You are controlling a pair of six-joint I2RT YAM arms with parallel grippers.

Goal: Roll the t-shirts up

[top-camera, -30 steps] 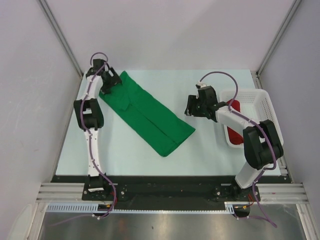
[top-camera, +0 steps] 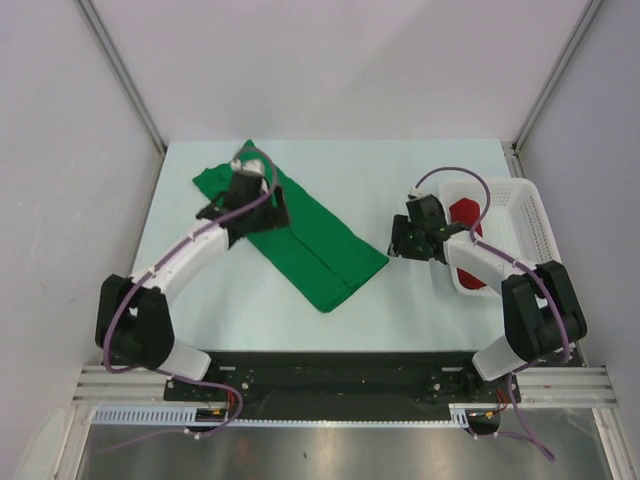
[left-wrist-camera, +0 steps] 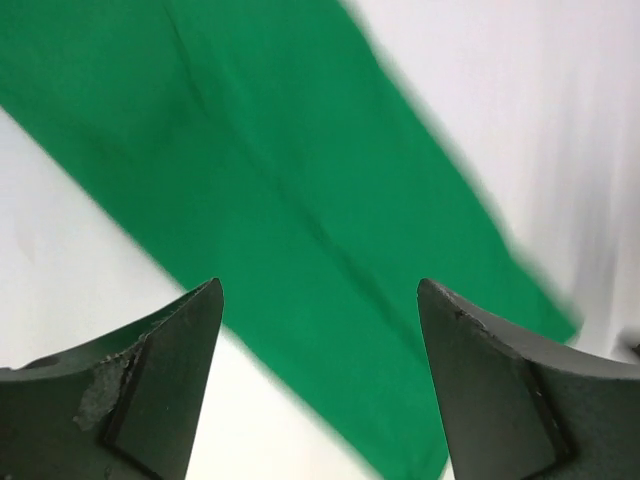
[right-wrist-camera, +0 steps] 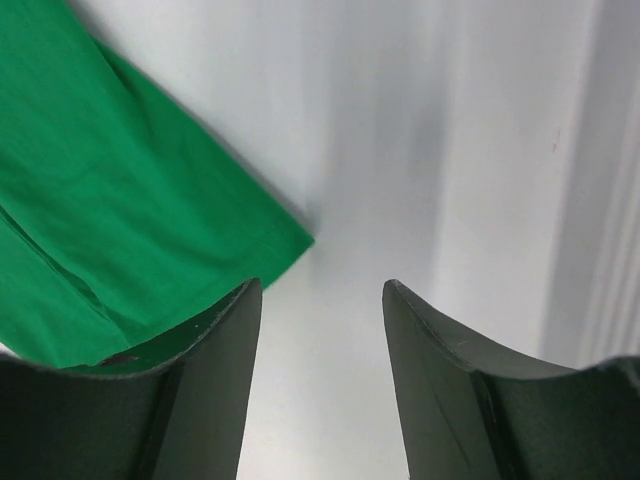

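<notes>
A green t-shirt [top-camera: 310,225] lies on the white table as a long folded strip, running from the far left toward the near middle. Its far-left end looks wider and a little uneven. Over the cloth's upper part hangs my left gripper [top-camera: 268,222], blurred in the top view; its fingers stand apart with no cloth pinched between them, and the strip [left-wrist-camera: 300,200] shows below in the left wrist view. My right gripper [top-camera: 398,253] is open near the strip's right corner. That corner [right-wrist-camera: 285,240] lies just beyond the fingertips in the right wrist view.
A white basket [top-camera: 525,215] stands at the right, partly behind my right arm, with a red rolled cloth [top-camera: 466,212] inside. Bare table surrounds the strip on the near left [top-camera: 220,310] and at the back [top-camera: 370,170].
My left gripper has swung from the shirt's far-left end rightward and nearer, over the strip. My right gripper has come slightly nearer, toward the strip's right corner. The shirt lies nearly unchanged.
</notes>
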